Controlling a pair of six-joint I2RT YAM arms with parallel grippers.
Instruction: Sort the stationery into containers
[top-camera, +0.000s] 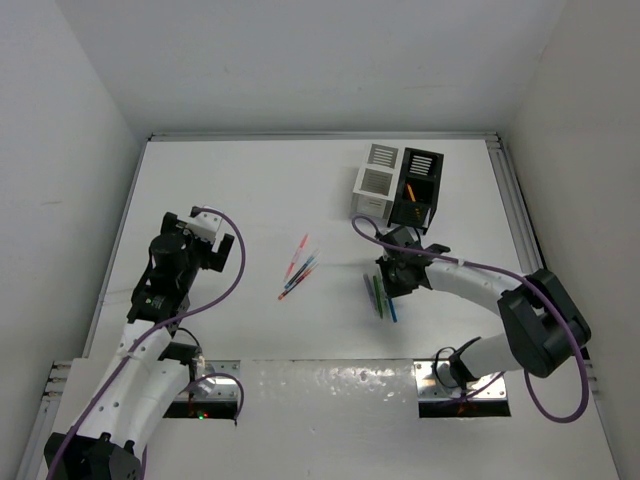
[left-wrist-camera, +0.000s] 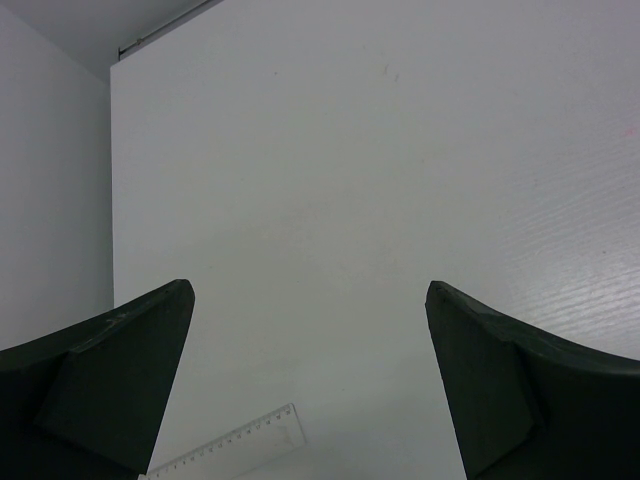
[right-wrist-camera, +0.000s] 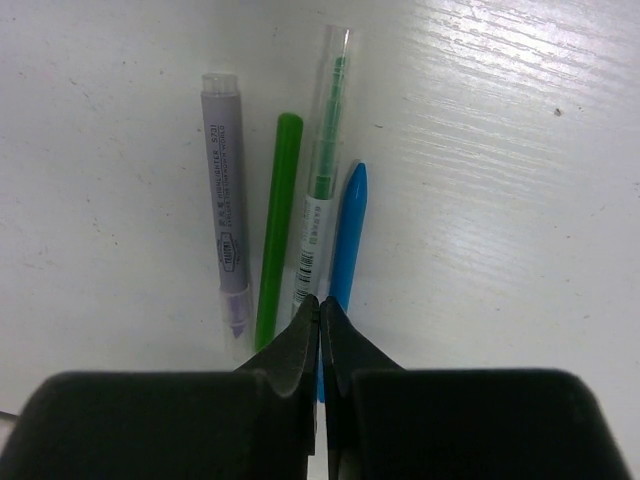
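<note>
My right gripper is shut with nothing between its fingers, above the table. A blue pen (right-wrist-camera: 349, 230) lies on the table beneath the fingertips, partly hidden by them. Alongside it runs a clear pen with a green refill (right-wrist-camera: 318, 200), its lower end hidden. To their left lie a green pen (right-wrist-camera: 280, 215) and a purple highlighter (right-wrist-camera: 225, 185). Over bare table at the far left, my left gripper is open and empty. Several more pens (top-camera: 294, 283), some reddish and some blue, lie mid-table in the top view.
At the back right stand a white container (top-camera: 365, 205) and a black container (top-camera: 427, 162), with an orange item (top-camera: 410, 192) inside the black one. A transparent ruler (left-wrist-camera: 240, 445) lies near the left gripper. The back left of the table is clear.
</note>
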